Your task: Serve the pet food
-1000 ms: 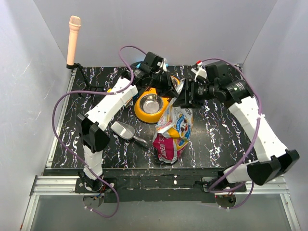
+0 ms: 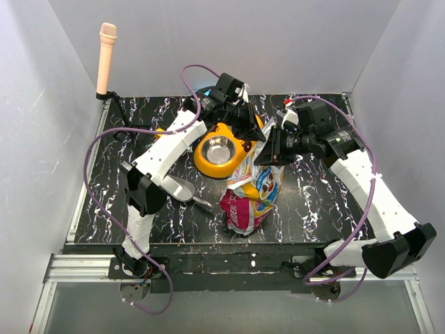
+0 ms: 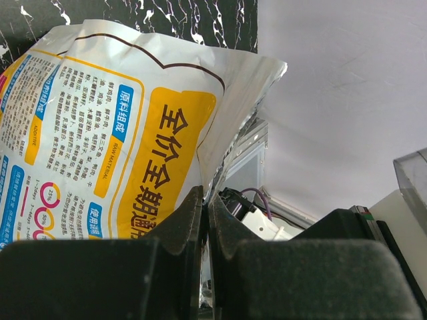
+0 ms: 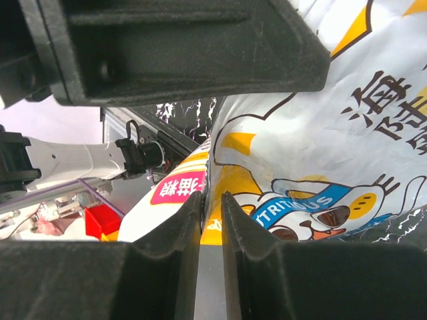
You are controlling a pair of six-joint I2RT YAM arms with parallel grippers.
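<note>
The pet food bag (image 2: 252, 198) stands upright at the front middle of the counter, its white top reaching up between both grippers. My left gripper is shut on the bag's thin top edge, which runs in between its fingers. Close by on the right, my right gripper is slightly open, a narrow gap between its fingertips and the bag's film at that gap. A dark finger of the left gripper crosses the upper right wrist view. Behind the bag sits the orange feeder with a steel bowl (image 2: 218, 150); the arms partly cover it.
A scoop (image 2: 179, 189) with a grey handle lies left of the bag. At the back left stands a microphone-shaped object (image 2: 106, 56) on a black stand. Counter space is clear to the right of the bag and at the front left.
Both grippers have shifted a little to the right, and the bag's top has moved along with them. The right gripper also sits slightly lower in the view. Scoop and feeder have stayed put.
</note>
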